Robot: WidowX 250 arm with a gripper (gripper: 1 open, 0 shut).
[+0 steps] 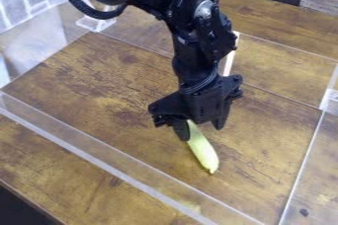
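Note:
A pale yellow, elongated object (204,153), like a banana or corn, lies on the wooden surface in the middle right of the camera view. My black gripper (193,122) is directly over its upper end, fingertips low around it. Whether the fingers are closed on it is unclear, as the gripper body hides that end.
The wooden work surface (93,111) is bordered by clear plastic edges along the front left and right. A light upright object (231,56) is partly hidden behind the arm. The left of the surface is clear.

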